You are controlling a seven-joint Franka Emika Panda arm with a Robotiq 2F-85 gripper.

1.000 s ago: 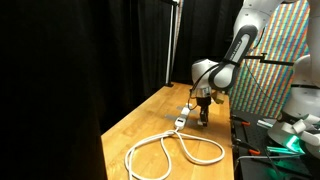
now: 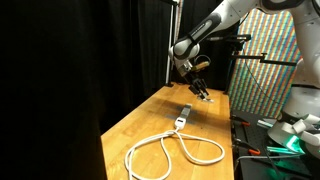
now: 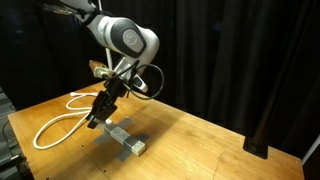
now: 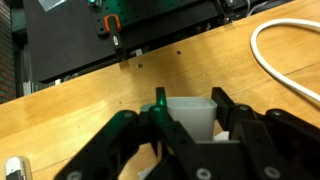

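Observation:
In the wrist view my gripper is shut on a small whitish block (image 4: pixel 192 104), its dark fingers on either side; the block's lower part is hidden. From exterior view 1 the gripper (image 2: pixel 203 94) is above the far right part of the table, with a pale bit of the block (image 2: pixel 207 99) showing at its tips. A white power strip (image 2: pixel 183 117) lies on the wood, its cable (image 2: pixel 130 155) looping toward the near edge. In exterior view 2 the gripper (image 3: pixel 95 119) appears beside the strip (image 3: pixel 126 138).
The wooden table (image 3: pixel 210 152) is bare over its right half in exterior view 2. A black stand (image 3: pixel 257 145) is at its back edge. Dark curtains hang behind. In the wrist view, a dark base (image 4: pixel 150 25) borders the table.
Over the last second, my gripper has risen from low over the table and moved back, away from exterior view 1. The power strip and cable have not moved.

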